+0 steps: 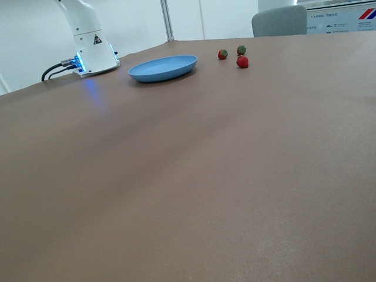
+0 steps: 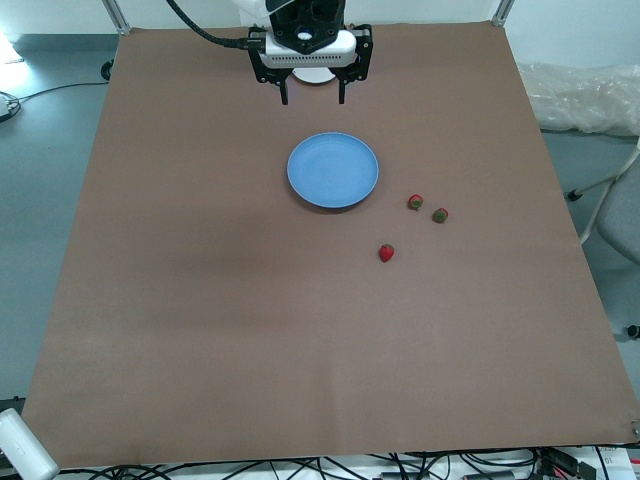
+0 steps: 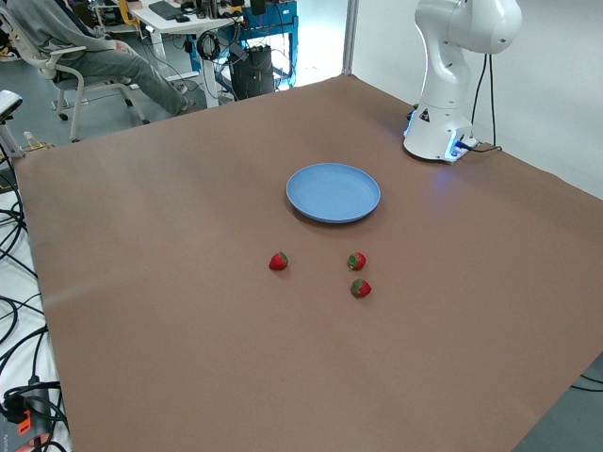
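A blue plate (image 2: pixel 333 170) (image 1: pixel 163 68) (image 3: pixel 333 192) lies empty on the brown table (image 2: pixel 250 330). Three strawberries lie apart beside it: one (image 2: pixel 386 253) (image 1: pixel 242 61) (image 3: pixel 279 261), another (image 2: pixel 415 202) (image 1: pixel 222 54) (image 3: pixel 356 261) and a third (image 2: pixel 440 215) (image 1: pixel 241 50) (image 3: pixel 361 288). My gripper (image 2: pixel 312 92) hangs at the back edge in the left camera view, beyond the plate, its two black fingers apart with nothing seen between them. It is out of view in the top and right camera views.
The white arm base (image 1: pixel 93 59) (image 3: pixel 435 132) stands at the table's back edge with cables. A chair (image 1: pixel 279 22) is beyond the table. Most of the tabletop is clear.
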